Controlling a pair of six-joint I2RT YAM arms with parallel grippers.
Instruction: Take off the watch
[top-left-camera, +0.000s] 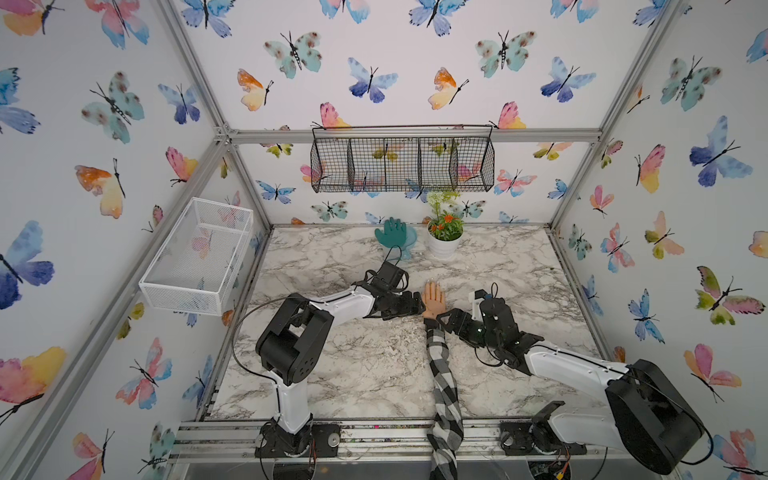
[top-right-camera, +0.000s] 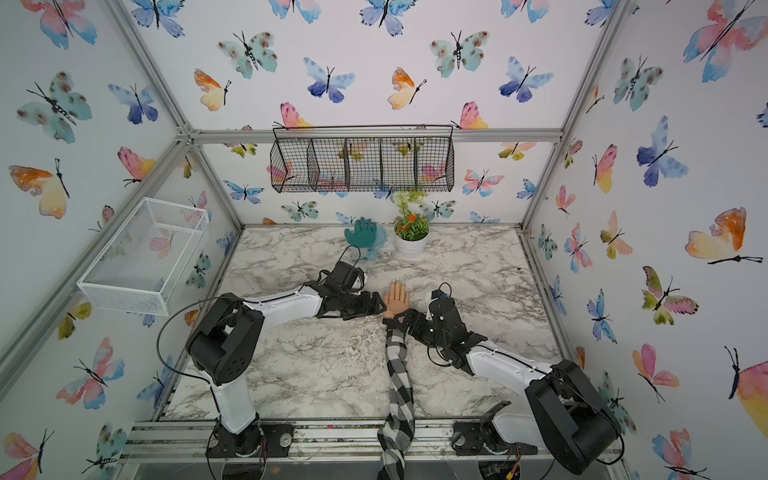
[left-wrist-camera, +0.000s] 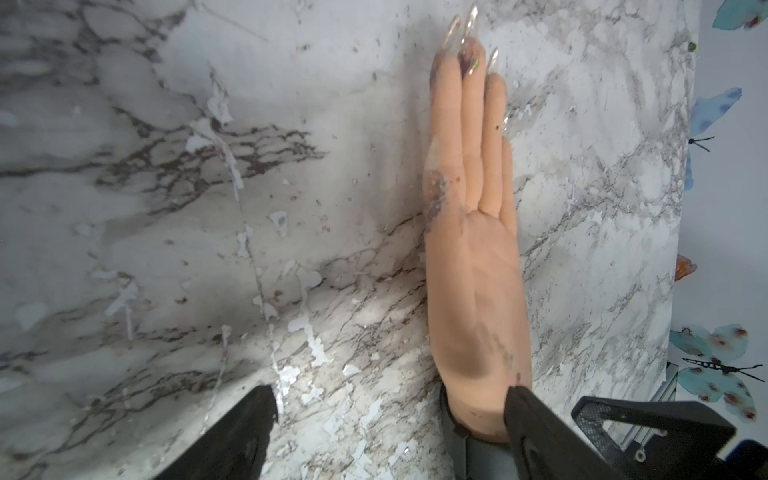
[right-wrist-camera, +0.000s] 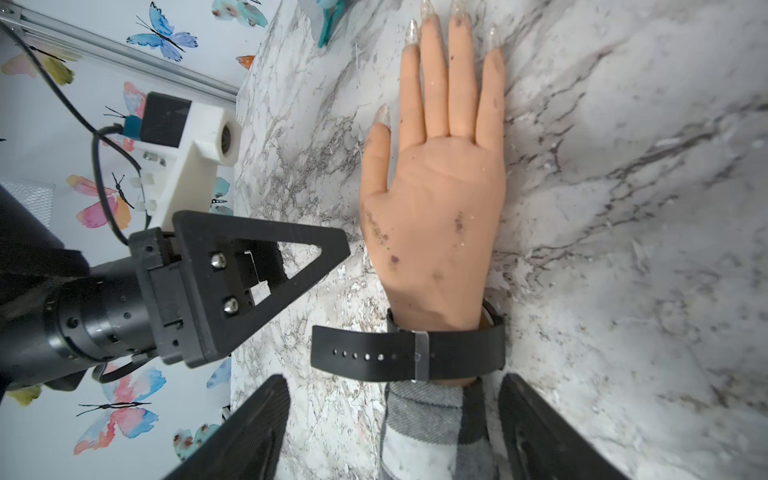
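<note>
Palm up on the marble table lies a hand (right-wrist-camera: 436, 232) with a plaid sleeve. Around its wrist is the black watch strap (right-wrist-camera: 464, 352), fastened by a metal buckle (right-wrist-camera: 421, 356), its holed end sticking out leftward. The watch face is mostly hidden under the wrist. My right gripper is open, its fingers on either side of the wrist and strap in the right wrist view. My left gripper stands left of the hand, fingers apart and nothing between them; one finger (right-wrist-camera: 328, 248) shows beside the palm, ahead of the strap's loose end.
A teal hand-shaped holder (top-left-camera: 392, 233) and a potted plant (top-left-camera: 444, 240) stand at the back. On the left wall hangs a white mesh basket (top-left-camera: 196, 256), and a black wire rack (top-left-camera: 404, 160) is on the back wall. The table's sides are clear.
</note>
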